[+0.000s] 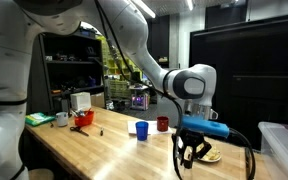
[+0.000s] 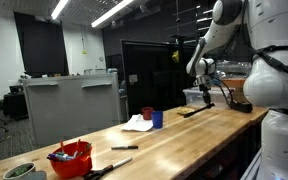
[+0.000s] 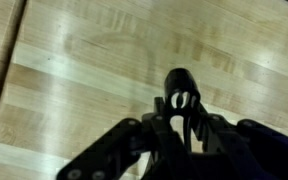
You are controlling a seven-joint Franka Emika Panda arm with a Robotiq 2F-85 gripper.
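Observation:
Below the wrist camera, my gripper is shut on a dark object (image 3: 181, 82). Its rounded black end sticks out past the fingers, with a pale shiny patch between them; I cannot tell what it is. In exterior view 1 the gripper (image 1: 187, 153) points down over the right part of the wooden table, close to a yellowish plate (image 1: 213, 155). At the far end of the table in exterior view 2, the gripper (image 2: 206, 97) is small, and a long dark shape (image 2: 197, 110) shows below it.
A blue cup (image 1: 142, 130), a red cup (image 1: 163, 124) and a white cloth (image 2: 137, 123) are grouped on the table. A red container (image 2: 71, 160) with utensils stands at the other end. A clear bin (image 1: 282, 145) borders the right side. Open wood lies between.

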